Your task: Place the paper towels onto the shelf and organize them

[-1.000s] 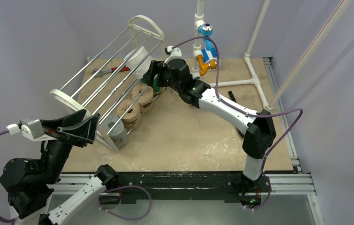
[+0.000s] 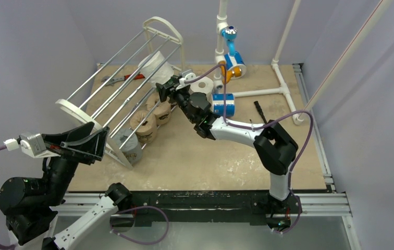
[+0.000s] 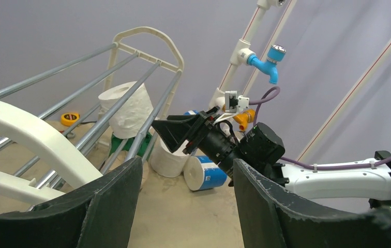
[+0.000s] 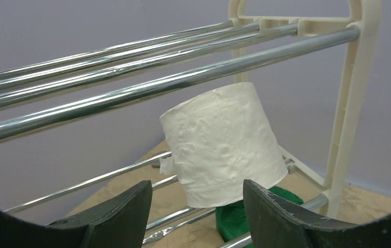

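A white paper towel roll (image 4: 224, 144) leans at a tilt inside the rack, over its lower bars, with a green thing (image 4: 229, 219) beneath it. The rack (image 2: 71, 110) has white end frames and metal bars. My right gripper faces this roll from the rack's front, its fingers apart and nothing between them; in the top view the right gripper (image 2: 164, 91) is by the front bars. Brown rolls (image 2: 144, 126) and a grey roll (image 2: 129, 146) stand low in the rack. My left gripper (image 2: 103, 141) is open and empty beside the rack's near end.
Another white roll (image 2: 202, 86) stands right of the rack, next to a blue-and-white roll (image 2: 223, 104) on its side. White pipes with a blue tap (image 2: 230, 34) rise behind. A red-handled wrench (image 2: 124, 78) lies behind the rack. The front middle of the table is clear.
My right gripper has shifted slightly left and down along the rack's front. Its forearm has swung left. The left arm is nearly still.
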